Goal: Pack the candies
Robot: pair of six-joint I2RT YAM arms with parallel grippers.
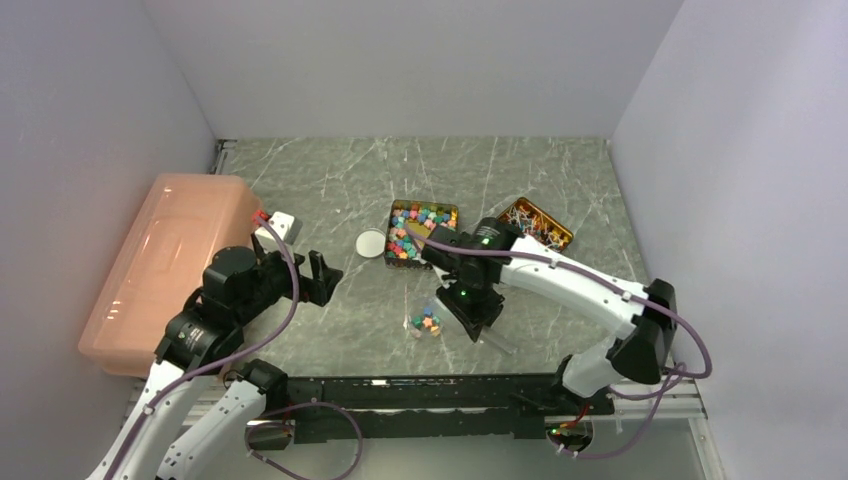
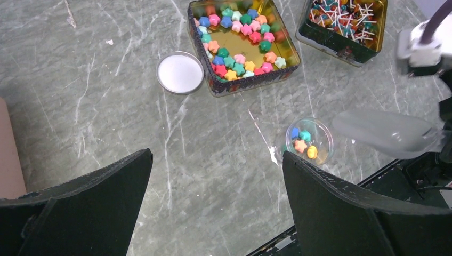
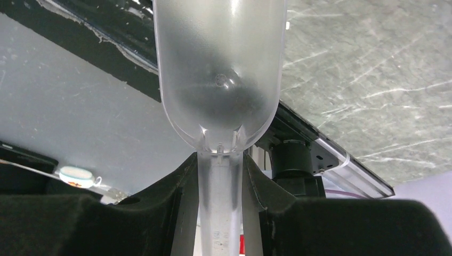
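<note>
In the right wrist view a clear plastic scoop has its handle clamped by my right gripper; the bowl looks empty. From the left, the scoop bowl hangs tilted just right of a clear round jar. Inside that jar lie several star candies, orange, teal, blue and yellow. Farther back stands a box of star candies, partly filled, with bare gold floor showing. A white round lid lies left of the box. My left gripper is open and empty above the table.
A second box with lollipops stands at the back right. At the left edge sits a large orange translucent bin. Bare grey tabletop lies at the back left, and the table's front edge runs close to the jar.
</note>
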